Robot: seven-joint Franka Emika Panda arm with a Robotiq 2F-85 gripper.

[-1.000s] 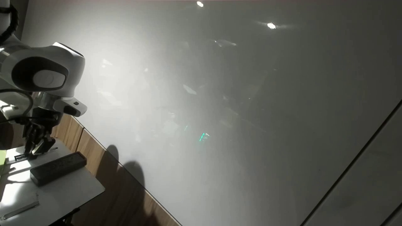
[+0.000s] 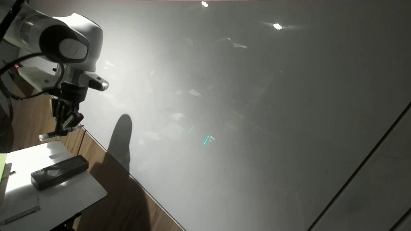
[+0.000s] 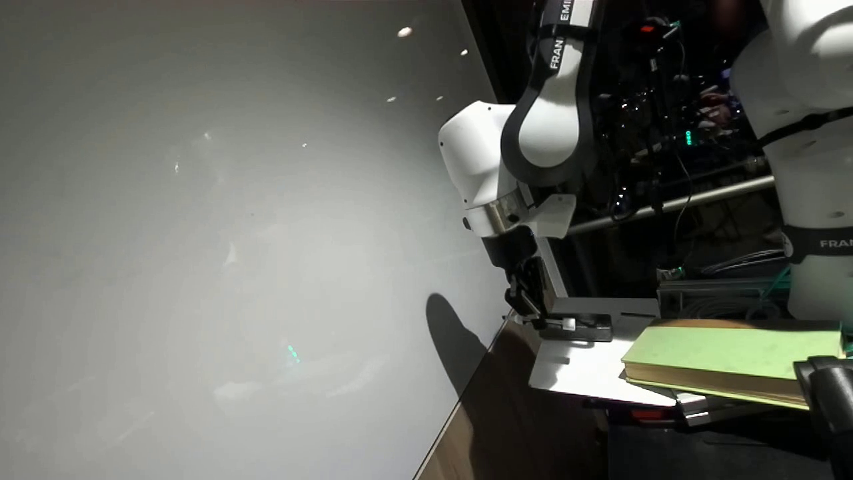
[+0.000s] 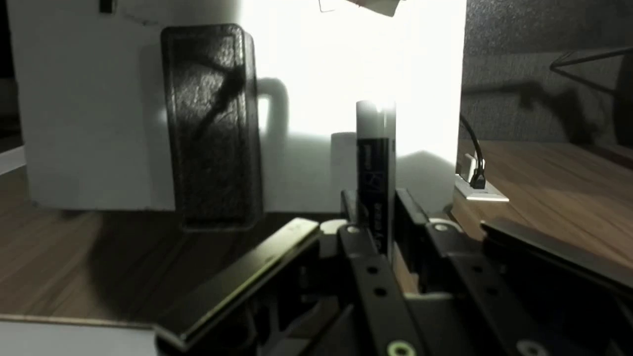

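Note:
A dry-erase marker (image 4: 374, 160), dark-labelled with a pale end, is pinched between the fingers of my gripper in the wrist view. In exterior view 1 my gripper (image 2: 67, 129) hangs above the far edge of the white tabletop, and the marker's white end (image 2: 47, 136) sticks out toward the left. The black eraser (image 2: 59, 172) lies flat on the tabletop, below and apart from the gripper. Seen from exterior view 2, the gripper (image 3: 532, 316) is close to the whiteboard's lower edge, with the marker's white end (image 3: 568, 324) in front of the eraser.
The large whiteboard (image 2: 231, 96) leans across most of exterior view 1. Wood panelling (image 2: 111, 184) runs along its lower edge. A thick green book (image 3: 728, 348) lies at the right of the white tabletop (image 3: 552, 368). A socket with a cable (image 4: 483, 193) shows at right.
My arm has risen and moved right toward the whiteboard. The gripper, low over the tabletop a second ago, is now higher with the marker. The eraser has stayed put.

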